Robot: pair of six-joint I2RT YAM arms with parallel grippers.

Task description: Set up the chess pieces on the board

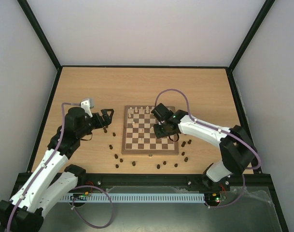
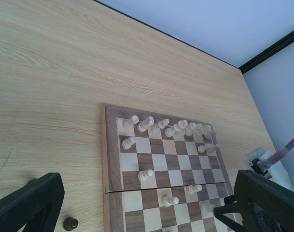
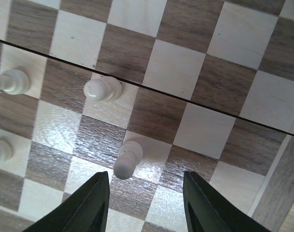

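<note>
The chess board (image 1: 150, 151) lies mid-table with white pieces along its far row and several more scattered on inner squares. Over the board's right half hovers my right gripper, its fingers part open and nothing between them. A white piece (image 3: 128, 158) stands just beyond its fingertips, a bit left of the middle. Another white piece (image 3: 103, 89) is farther up, near the board's fold line. Left of the board my left gripper (image 1: 108, 112) is held open and empty above the table. Its wrist view shows a white piece (image 2: 146, 174) and a far-row white piece (image 2: 131, 121).
Dark pieces lie loose on the table left, right and in front of the board, such as a dark piece (image 2: 70, 223) near my left gripper and a dark piece (image 1: 133, 163) in front. The table behind the board is clear.
</note>
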